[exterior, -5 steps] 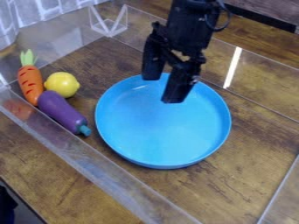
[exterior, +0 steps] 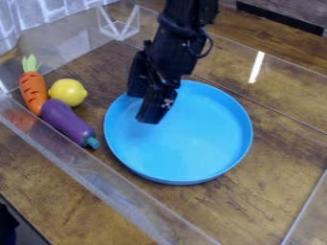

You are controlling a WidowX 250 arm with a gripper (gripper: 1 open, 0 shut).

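Note:
My black gripper [exterior: 149,94] hangs open over the upper left part of a blue plate [exterior: 192,153], with no object visible between its fingers. To its left lie a yellow lemon [exterior: 68,92], an orange carrot [exterior: 34,96] with a green top and a purple eggplant [exterior: 67,124]. The eggplant's stem end lies near the plate's left side.
A wooden work surface [exterior: 262,201] surrounds the plate, with clear room to the right. Transparent walls cross the lower left and border the area.
My gripper has moved left, from over the plate's upper right toward its upper left. The plate, lemon, carrot and eggplant have not moved.

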